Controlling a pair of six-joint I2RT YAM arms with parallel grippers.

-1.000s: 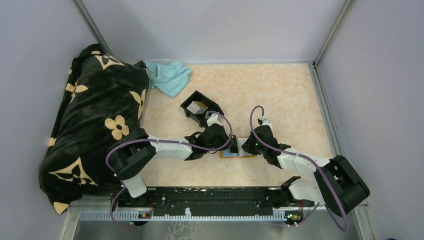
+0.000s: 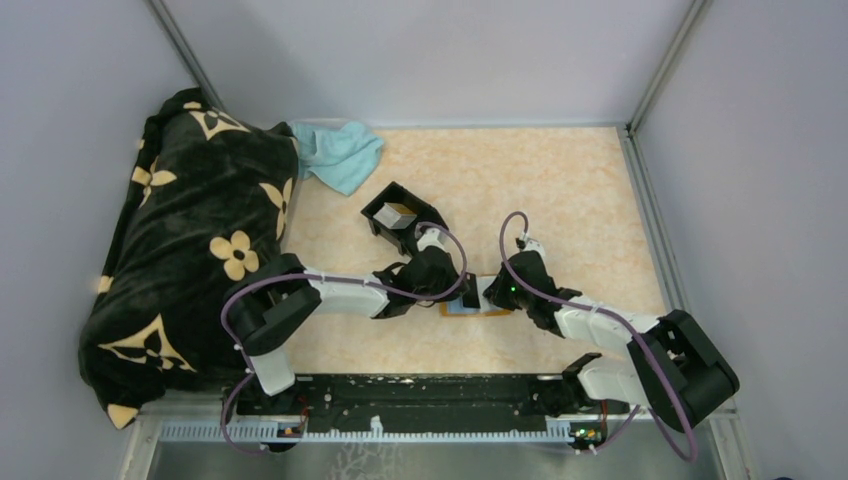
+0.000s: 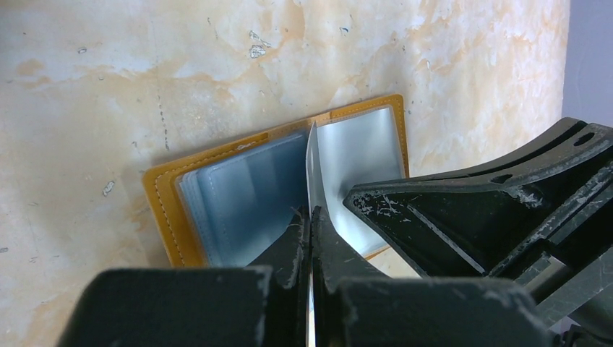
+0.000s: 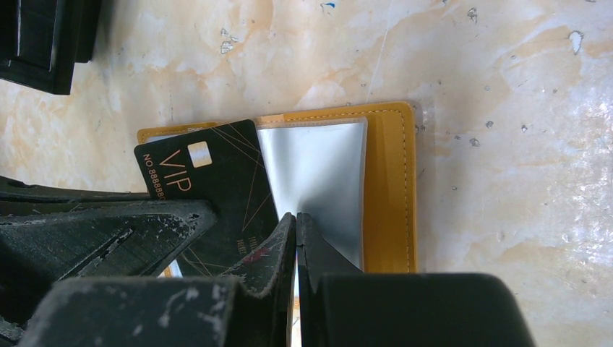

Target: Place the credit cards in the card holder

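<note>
The tan card holder [image 4: 391,195] lies open on the table between my two arms, with bluish pages [image 3: 249,195] on its left and a pale clear pocket [image 4: 322,163] on its right. A black VIP card stands tilted over the holder's middle, seen nearly edge-on in the left wrist view. My left gripper is shut on this card; its upper edge is by the pocket's left side. Over the pale pocket, my right gripper is shut with its tips at the surface; whether they pinch the thin plastic is hard to see.
Behind my left arm stands a black box [image 2: 376,206] with white and tan items inside. A light blue cloth [image 2: 342,158] and a dark flowered blanket [image 2: 190,230] take up the left side. The table's back right is bare.
My left gripper and the black card shifted slightly right. The right arm and the holder look unmoved.
</note>
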